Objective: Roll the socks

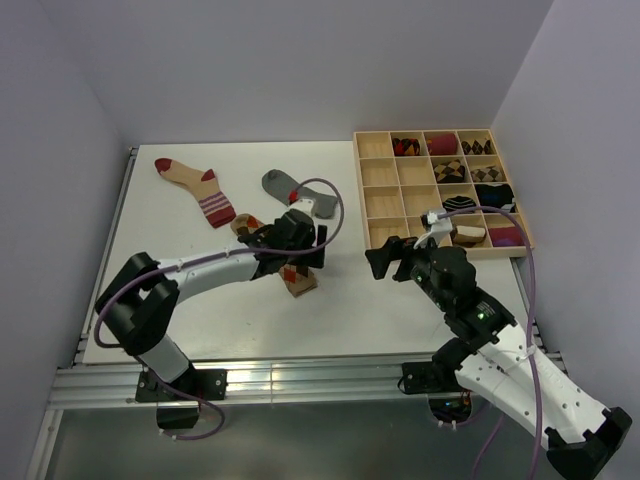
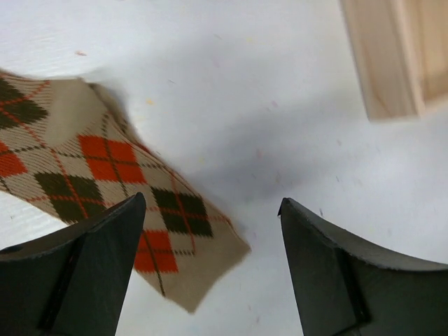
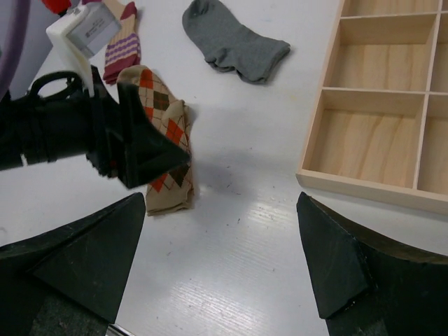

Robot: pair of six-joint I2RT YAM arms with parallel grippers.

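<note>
An argyle sock [image 1: 298, 280] lies on the table, partly under my left gripper [image 1: 307, 250]. In the left wrist view the argyle sock [image 2: 119, 175] is between and beyond the fingers, which are apart and hold nothing visible. A grey sock [image 3: 234, 45] lies at the back, and a tan sock with red stripes [image 1: 195, 185] at back left. My right gripper [image 1: 390, 250] stands open near the organizer's front-left corner, empty.
A wooden compartment organizer [image 1: 380, 170] sits at right, several cells holding rolled socks and its left cells empty. The table front [image 1: 330, 320] is clear.
</note>
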